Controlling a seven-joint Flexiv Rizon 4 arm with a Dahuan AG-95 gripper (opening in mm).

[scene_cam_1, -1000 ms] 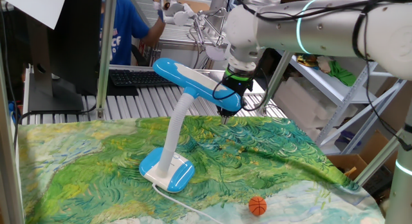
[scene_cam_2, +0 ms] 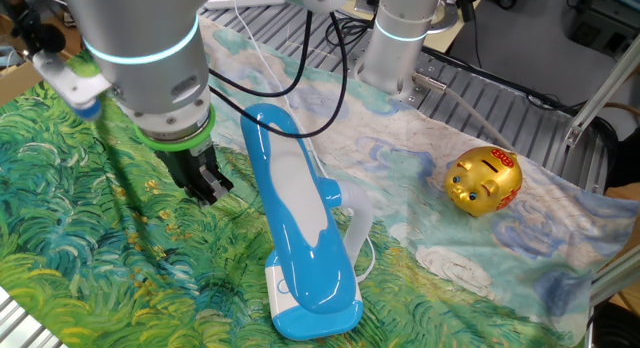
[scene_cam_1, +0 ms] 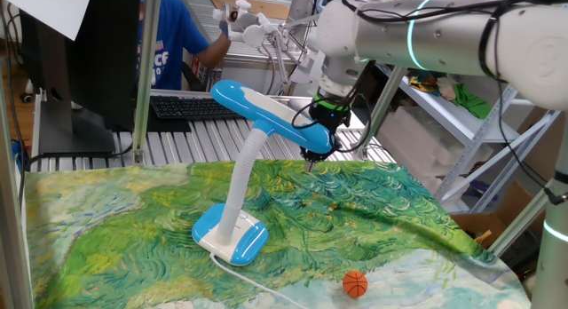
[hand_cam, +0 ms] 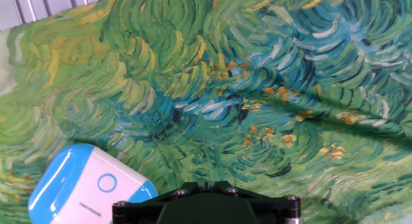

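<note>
A blue and white desk lamp [scene_cam_1: 238, 194] stands upright on the painted cloth [scene_cam_1: 115, 229], its long head tilted above the base. My gripper [scene_cam_2: 212, 191] hangs over the green part of the cloth beside the lamp head [scene_cam_2: 295, 203], apart from it. In exterior view 1 the lamp head partly covers the gripper [scene_cam_1: 311, 164]. The wrist view has the gripper at the bottom edge, its fingers together with nothing visible between them. The lamp's base [hand_cam: 90, 188] lies to its left there.
A small orange basketball [scene_cam_1: 355, 283] rests near the cloth's front edge. A golden piggy bank [scene_cam_2: 483, 180] sits on the pale part of the cloth. The lamp's white cord [scene_cam_1: 257, 289] trails over the cloth. Green cloth beneath the gripper is clear.
My arm's upper links and wrist have shifted slightly, while the gripper's tip stays at nearly the same spot. Lamp and ball have not moved. The person's arm behind has shifted a little.
</note>
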